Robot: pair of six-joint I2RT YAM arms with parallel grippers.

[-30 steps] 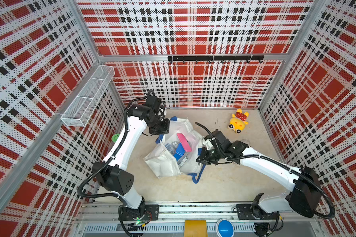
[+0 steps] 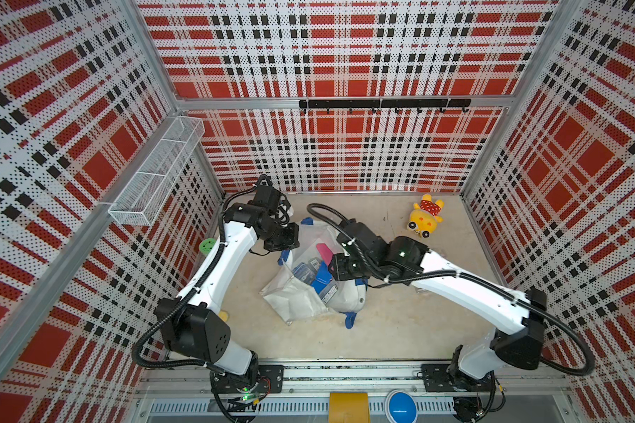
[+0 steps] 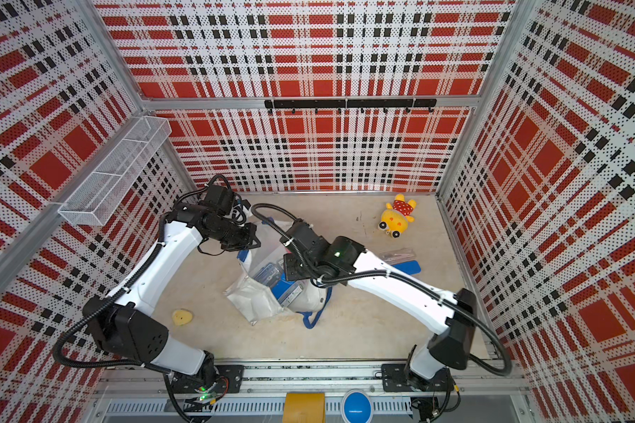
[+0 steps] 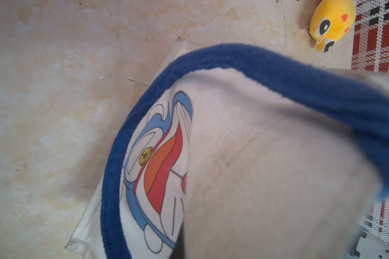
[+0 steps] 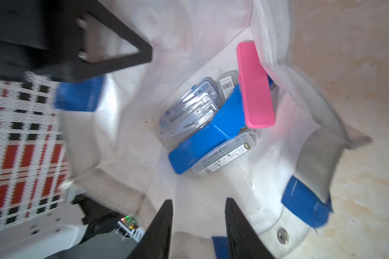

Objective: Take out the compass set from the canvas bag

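The white canvas bag (image 2: 289, 296) with blue straps lies open mid-table. Inside are a pink case (image 5: 255, 86), a blue case (image 5: 194, 146) and clear cases (image 5: 190, 112) (image 5: 224, 157); which is the compass set I cannot tell. My left gripper (image 2: 288, 238) is at the bag's upper left rim, shut; in its wrist view, bag fabric and blue strap (image 4: 116, 194) fill much of the frame. My right gripper hangs over the bag opening, part open, with nothing seen between its fingers.
A yellow plush toy (image 2: 423, 218) sits at the back right. A blue object (image 3: 405, 267) and a clear item lie right of the bag, partly behind my right arm. A yellow piece (image 3: 182, 316) lies at the left; the front table strip is clear.
My right gripper has risen and moved left, from the bag's right side to over its opening. My left gripper has come slightly forward, with the bag's rim sagging slightly.
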